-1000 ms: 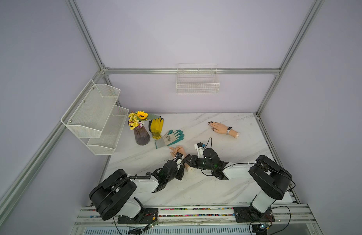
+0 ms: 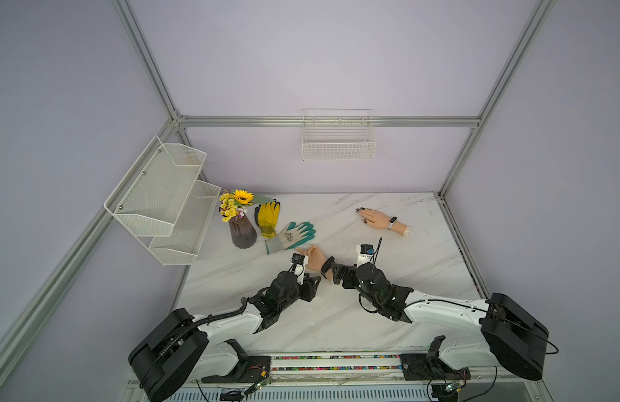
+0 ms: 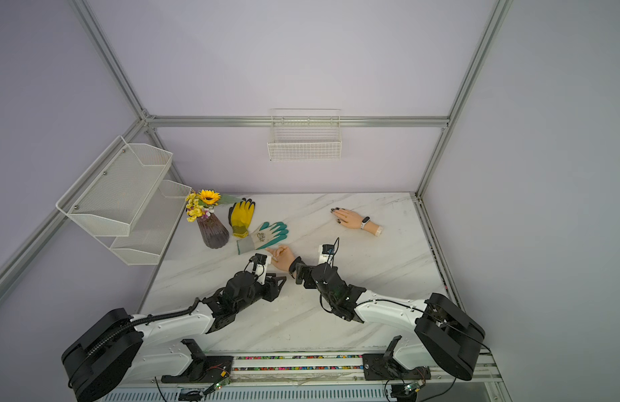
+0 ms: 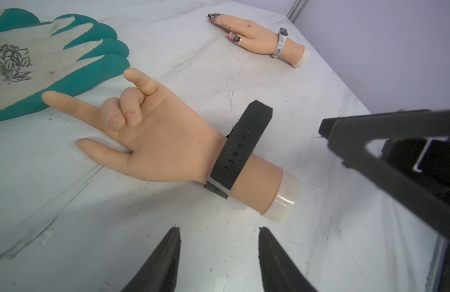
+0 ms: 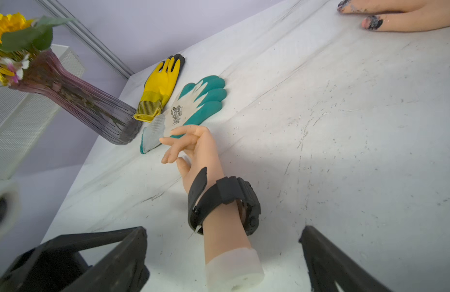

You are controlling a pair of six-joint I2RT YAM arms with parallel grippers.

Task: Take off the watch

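A black watch [image 4: 240, 146] is around the wrist of a mannequin hand [image 4: 176, 126] in the left wrist view. In the right wrist view the strap of the watch [image 5: 225, 190] crosses the wrist, with a loose end standing up at its left. The case hangs at the wrist's right side. My left gripper is open and empty, short of the wrist. The right gripper is wide open, its fingers [image 5: 132, 248] apart on either side of the forearm end without touching it.
Another mannequin hand [image 2: 377, 217] with a light-banded watch lies at the back right. A grey-green glove [image 2: 293, 236], a yellow glove [image 2: 267, 217] and a vase of flowers [image 2: 243, 231] stand behind to the left. The front table is clear.
Both grippers have drawn apart, the right one moving to the right. The left fingers have spread. The mannequin hand has shifted slightly up and to the right.
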